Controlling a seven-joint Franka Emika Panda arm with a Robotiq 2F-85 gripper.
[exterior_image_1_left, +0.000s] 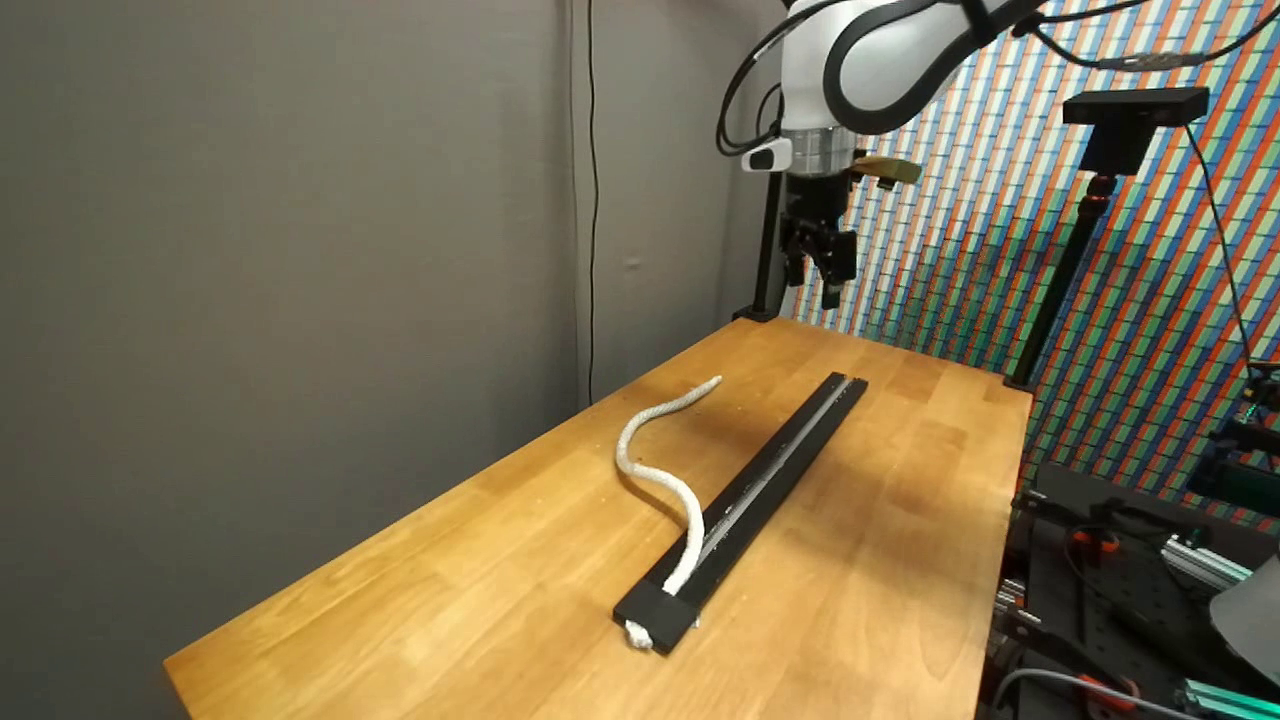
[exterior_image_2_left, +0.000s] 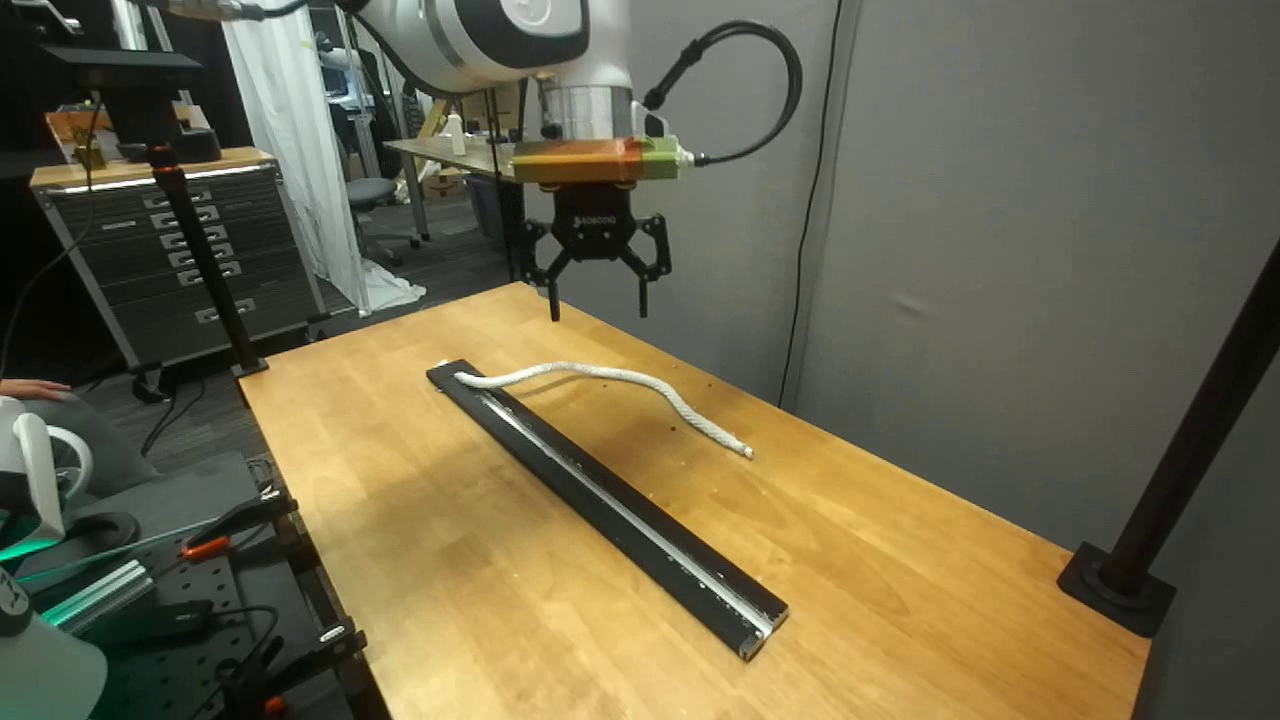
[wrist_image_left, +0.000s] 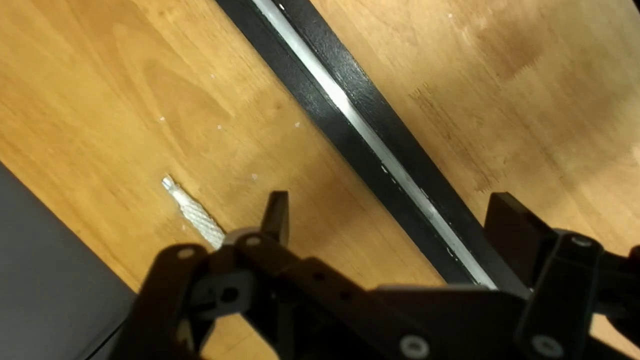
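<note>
A white rope (exterior_image_1_left: 657, 475) lies in a curve on the wooden table. One end of it passes under the black end block (exterior_image_1_left: 657, 610) of a long black channel (exterior_image_2_left: 624, 518) with a pale groove down its middle. The rope's other end is loose on the wood, beside the channel. My gripper (exterior_image_2_left: 600, 310) hangs open well above the table, nothing between its fingers. From the wrist, the rope's loose tip (wrist_image_left: 195, 213) shows at lower left, partly hidden by a finger linkage, while the channel (wrist_image_left: 366, 135) runs diagonally across.
A grey wall (exterior_image_2_left: 960, 240) borders one long side of the table (exterior_image_1_left: 504, 576). Black posts (exterior_image_2_left: 1161, 468) stand at its edges. Free wood surrounds the rope and channel. Beyond the other long edge sits a cluttered black board (exterior_image_2_left: 228, 600).
</note>
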